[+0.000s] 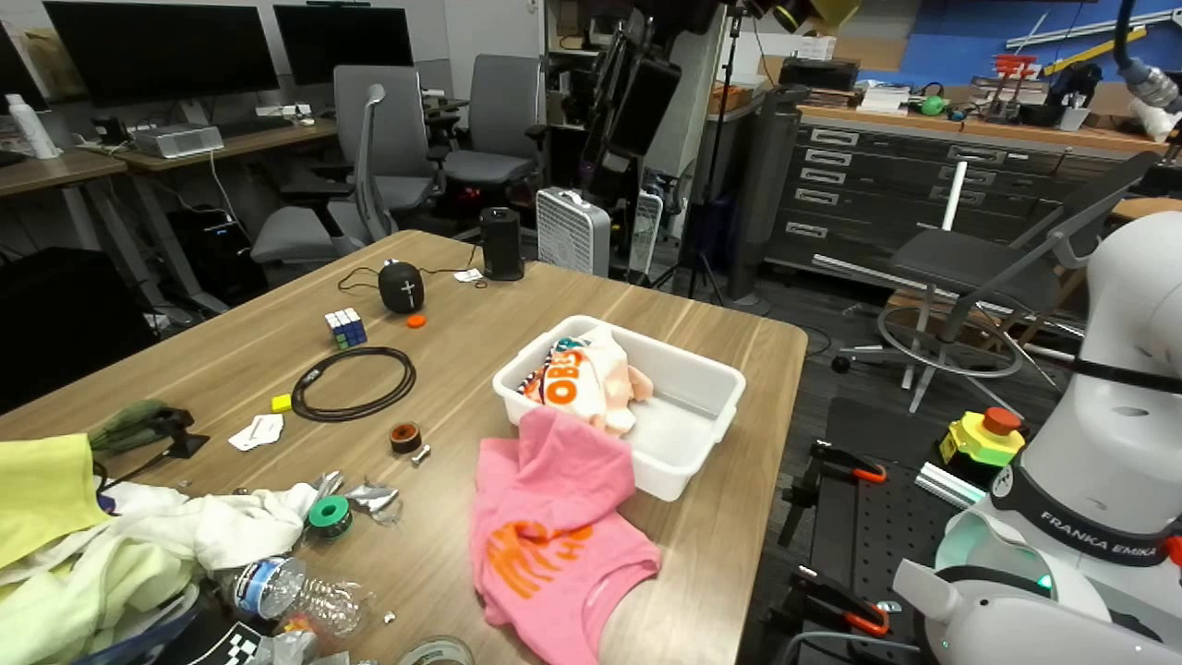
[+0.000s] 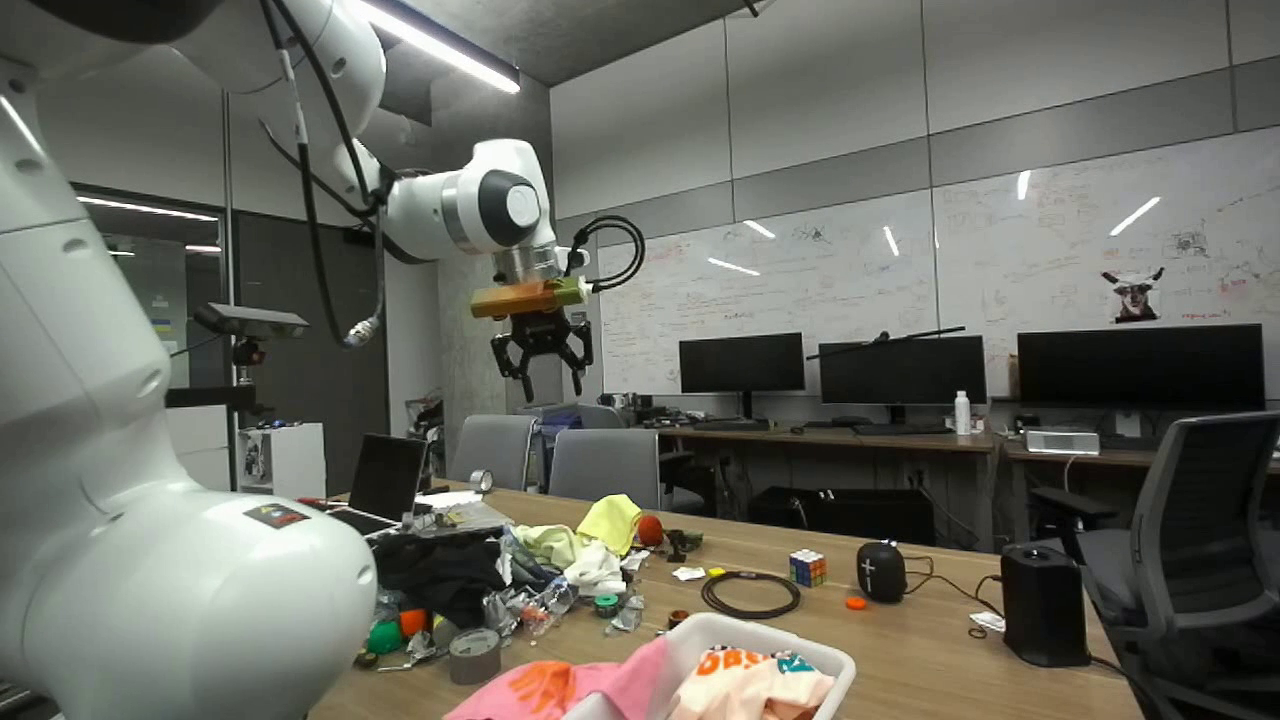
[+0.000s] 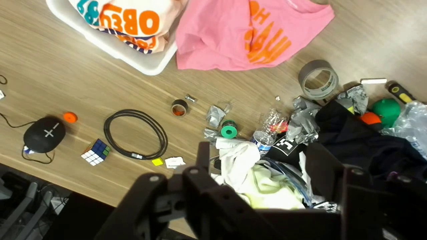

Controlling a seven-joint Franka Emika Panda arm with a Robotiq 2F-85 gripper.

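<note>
A pink shirt with orange lettering lies on the table, one end draped over the near rim of the white bin. Inside the bin rests a cream shirt with orange print. My gripper hangs high above the table, its fingers apart and nothing between them. From the wrist view, the pink shirt and the bin appear at the top, away from the fingers. The gripper is over the cluttered pile there, well above it.
Light cloths, a plastic bottle and a tape roll crowd one side of the table. A coiled black cable, a puzzle cube and a black speaker sit farther back. Bare tabletop lies around the bin.
</note>
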